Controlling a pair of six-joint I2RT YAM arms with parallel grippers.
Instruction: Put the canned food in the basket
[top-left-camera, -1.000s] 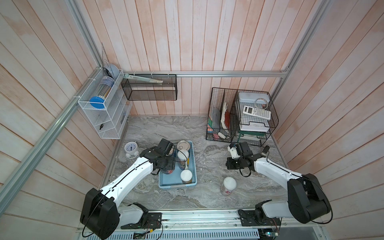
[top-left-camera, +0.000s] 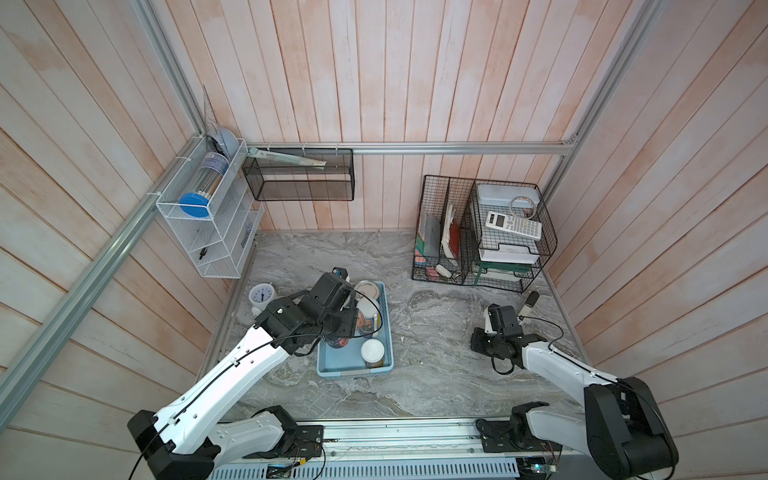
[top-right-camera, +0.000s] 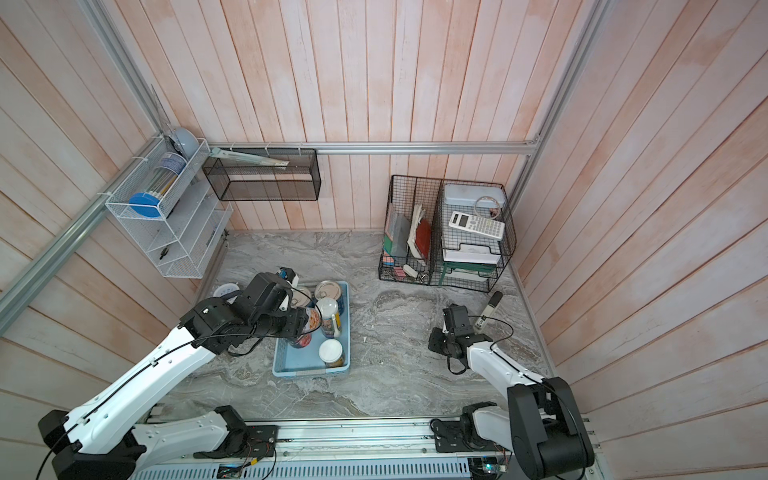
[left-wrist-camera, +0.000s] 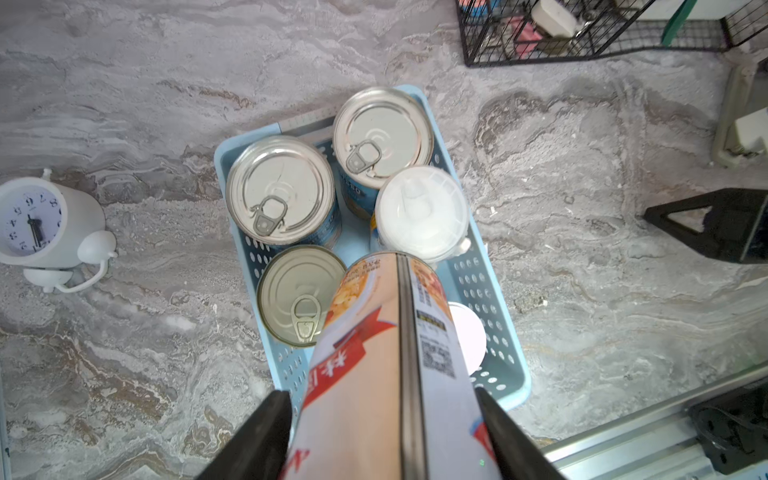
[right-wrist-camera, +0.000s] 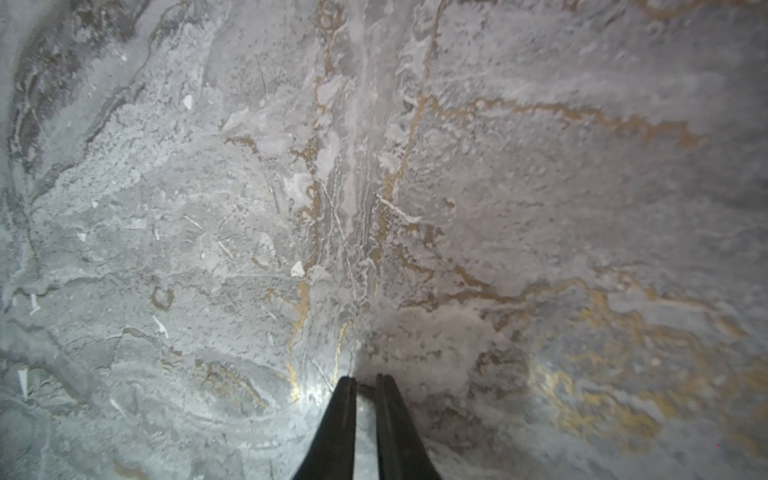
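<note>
A can with a red, white and orange label (left-wrist-camera: 368, 360) lies between the fingers of my left gripper, over the light blue basket (left-wrist-camera: 516, 392). The gripper is open as wide as the can; its pads touch the can. Inside the basket stand ring-pull cans (left-wrist-camera: 281, 192) and white-lidded containers (left-wrist-camera: 421, 209), one lid (left-wrist-camera: 470, 340) partly hidden by the can. From above, the left arm covers part of the basket (top-left-camera: 356, 373). Low over bare table at the right, my right gripper is shut, nothing showing between its fingers.
A white clock (left-wrist-camera: 40, 224) stands left of the basket. At the back right is a black wire rack (top-left-camera: 480, 232) with books and a keypad device. White shelves (top-left-camera: 212, 208) hang at the left. Between basket and right arm the table (top-left-camera: 432, 344) is bare.
The white-lidded container that stood on the table between the arms no longer shows there. My left arm reaches higher and bends differently above the basket. The right gripper has shifted slightly right and toward the front.
</note>
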